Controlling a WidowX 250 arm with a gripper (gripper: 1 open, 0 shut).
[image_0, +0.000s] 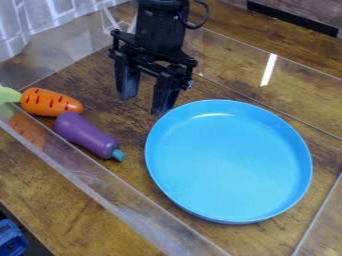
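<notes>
My gripper (146, 90) hangs open over the wooden board, low behind the blue plate and right of the toy vegetables. A purple eggplant (88, 134) lies at left, an orange carrot (51, 103) farther left. The large blue plate (227, 160) fills the lower right.
Clear walls (74, 180) border the board at left and front. The board is bare at the upper right and upper left.
</notes>
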